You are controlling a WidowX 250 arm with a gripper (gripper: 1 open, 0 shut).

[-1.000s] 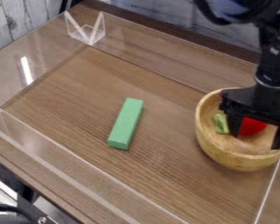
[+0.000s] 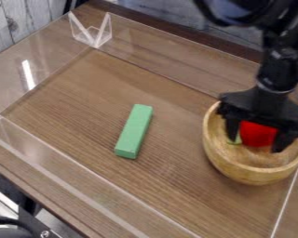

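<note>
My gripper (image 2: 238, 116) is at the right, its dark fingers reaching down into a wooden bowl (image 2: 245, 178). A red object (image 2: 259, 133) lies inside the bowl, between or beside the fingers. A small green piece is partly visible to its left. Whether the fingers grip anything is unclear.
A long green block (image 2: 134, 130) lies alone on the wooden table (image 2: 64, 112) left of the bowl. A clear plastic object (image 2: 90, 28) stands at the top left. The front left of the table is clear.
The fingers and arm have shifted over the bowl, and the red object shows more than it did a second ago.
</note>
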